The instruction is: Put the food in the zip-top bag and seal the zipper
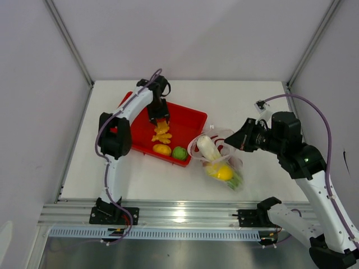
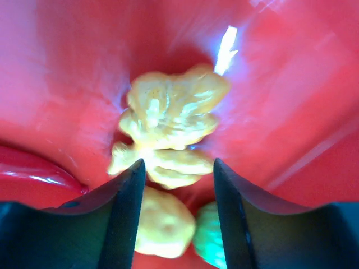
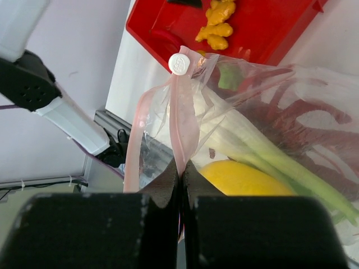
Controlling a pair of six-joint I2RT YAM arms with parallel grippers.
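Note:
My left gripper hangs part open over ginger pieces (image 2: 165,112) in the red tray (image 1: 185,123); a yellow lumpy item (image 2: 162,224) and a green one (image 2: 210,235) lie below them, a red chili (image 2: 39,171) to the left. Right of the tray is the clear zip bag (image 1: 235,176), holding white and green vegetables and a yellow item (image 3: 241,176). My right gripper is shut on the bag's pinkish zipper edge, near its white slider (image 3: 179,64).
White table surface (image 1: 247,95) is free behind the bag and left of the tray. The table's front rail runs below both.

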